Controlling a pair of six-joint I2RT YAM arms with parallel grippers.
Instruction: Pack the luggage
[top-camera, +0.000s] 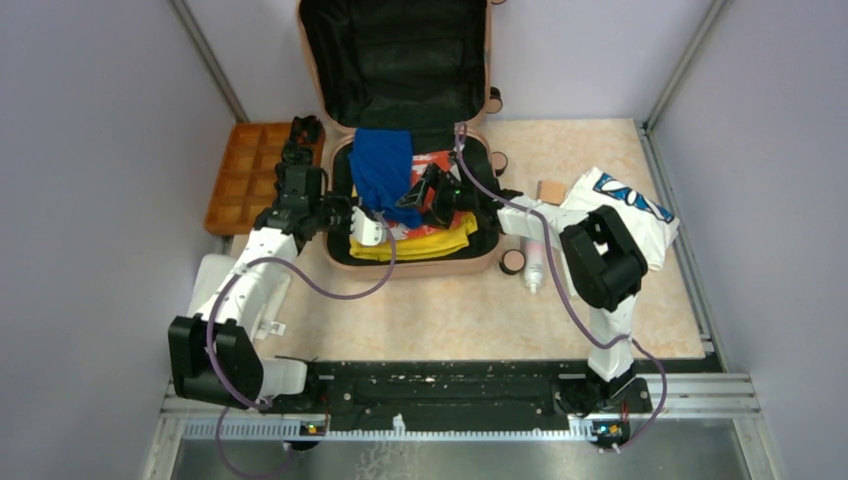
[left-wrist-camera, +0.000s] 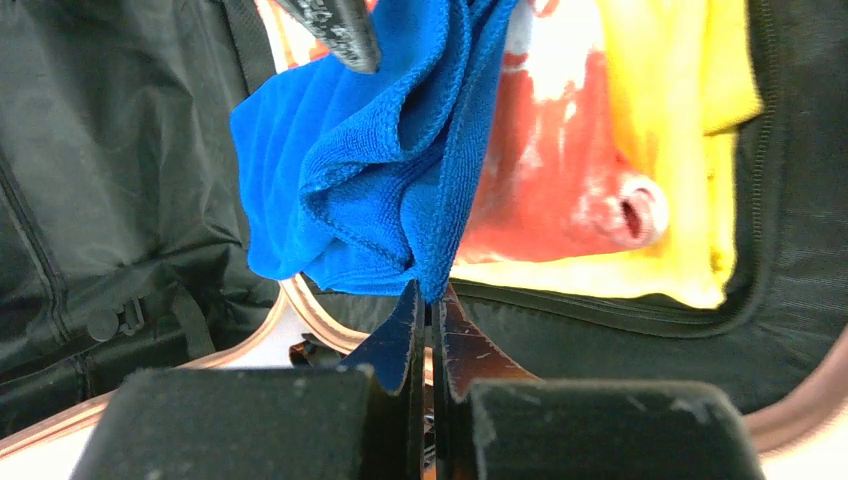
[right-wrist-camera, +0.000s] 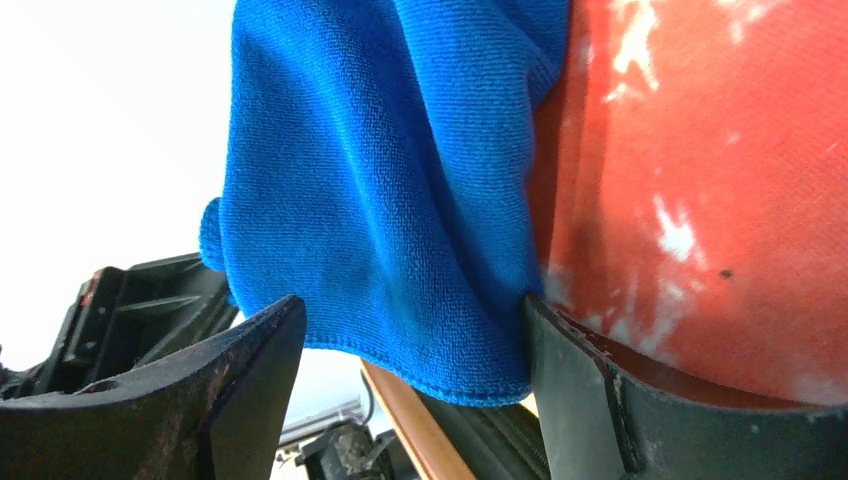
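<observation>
An open pink suitcase holds folded yellow cloth, red-and-white cloth and a bunched blue towel on top. My left gripper is shut at the blue towel's hanging edge, which appears to be pinched at its tips. My right gripper is part open, with a fold of the blue towel lying between its fingers against the red cloth; whether it grips the towel is unclear.
An orange compartment tray with dark items is at the left. White printed cloth, a bottle and a round container lie right of the suitcase. The front table strip is clear.
</observation>
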